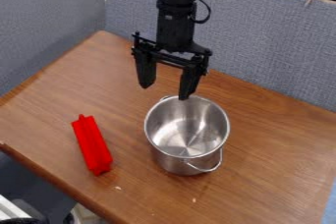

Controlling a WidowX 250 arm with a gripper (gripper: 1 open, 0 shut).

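Observation:
My black gripper [165,71] hangs open above the back of the table, its two fingers apart with nothing visible between them, just behind and above a steel pot [187,141] with wire handles. A red oblong block [92,144] lies at the front left of the table, apart from both the pot and the gripper.
The wooden table [273,159] is bare on the right and at the back left. Grey padded walls [269,46] close it in at the back and left. The table's front edge runs below the red block.

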